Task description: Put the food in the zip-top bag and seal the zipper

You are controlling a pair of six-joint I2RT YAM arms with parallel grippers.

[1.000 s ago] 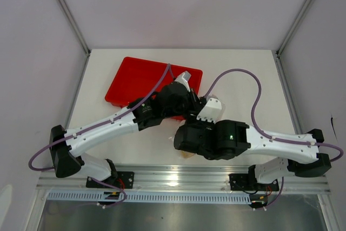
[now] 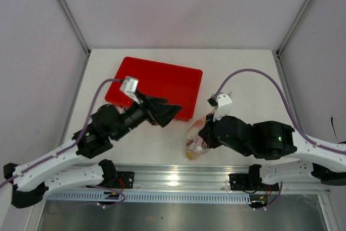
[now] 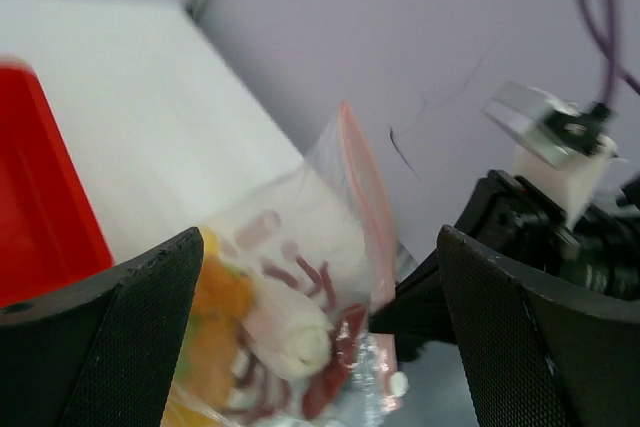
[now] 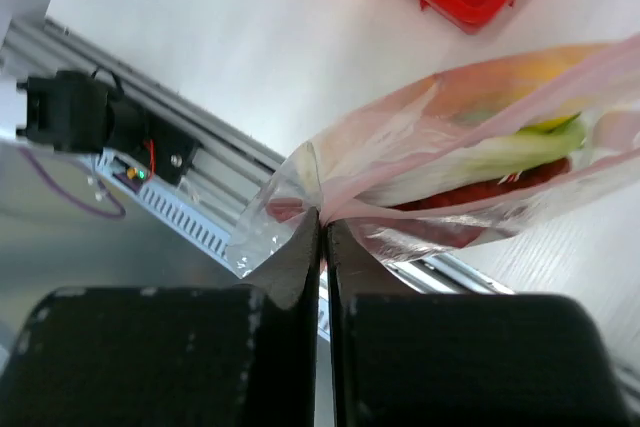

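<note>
The zip bag (image 2: 195, 139) hangs above the white table at centre, with food inside: yellow-orange pieces, a pale leek-like piece (image 4: 450, 172) and red bits. My right gripper is shut on the bag's gathered rim, close to one end. My left gripper (image 2: 162, 113) stands open, apart from the bag to the left. In the left wrist view the bag (image 3: 290, 327) shows beyond its open fingers.
A red bin (image 2: 157, 82) sits at the back left of the table, its front corner near my left gripper. The back right of the table is clear; a metal rail runs along the front edge.
My left arm has drawn back leftward, away from the bag, and its gripper is now apart. My right gripper has moved rightward with the bag.
</note>
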